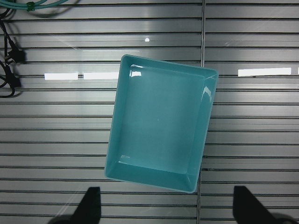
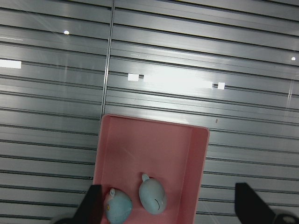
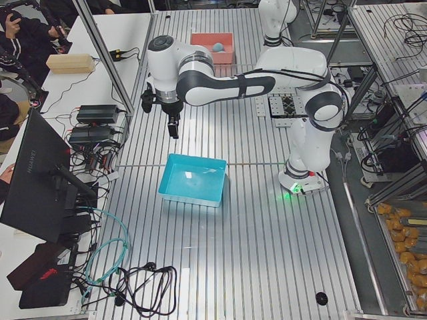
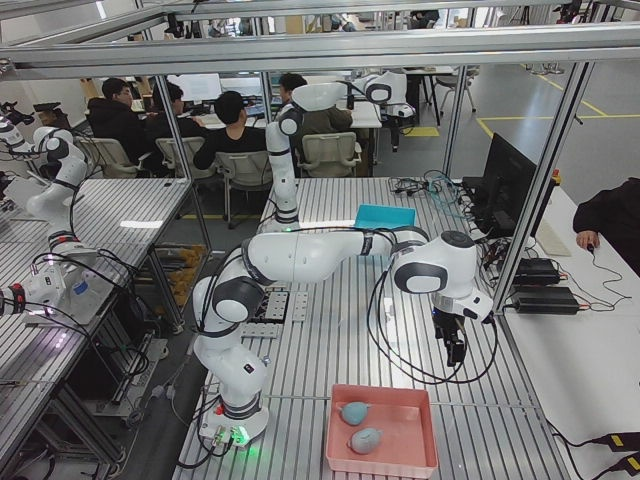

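An empty teal bin (image 3: 191,179) (image 1: 161,122) rests on the slatted table, with my left gripper (image 3: 173,130) held above and beside it, fingers apart with nothing between them. A pink bin (image 4: 392,398) (image 2: 152,140) holds two small plush toys, a blue one (image 4: 354,413) (image 2: 118,207) and a paler grey-blue one (image 4: 366,440) (image 2: 152,196). My right gripper (image 4: 450,345) hangs over that bin's area, open and empty.
Coiled black cables (image 3: 157,290) and a teal cable lie at one end of the table. A monitor (image 3: 37,180) and power boxes line the side. Perforated plates (image 4: 293,307) sit near the arm bases. The table around both bins is mostly clear.
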